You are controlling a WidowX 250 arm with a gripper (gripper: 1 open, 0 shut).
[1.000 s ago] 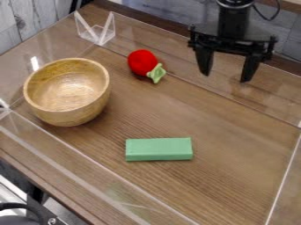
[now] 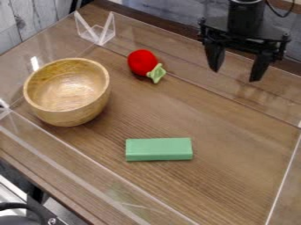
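Note:
My black gripper [image 2: 245, 54] is at the top right of the camera view, above the wooden table [image 2: 217, 123]; its dark fingers point down, and whether they are open or shut is hard to tell. A red round object with a pale green part [image 2: 143, 62] lies to the gripper's left. A wooden bowl [image 2: 67, 91] sits at the left, and a green block [image 2: 157, 148] lies in the lower middle.
A clear wire-like holder [image 2: 93, 28] stands at the top left. Dark items show at the bottom left edge. The middle and right of the table are otherwise clear.
The gripper has shifted slightly right and up compared with about a second ago. The objects on the table have not moved.

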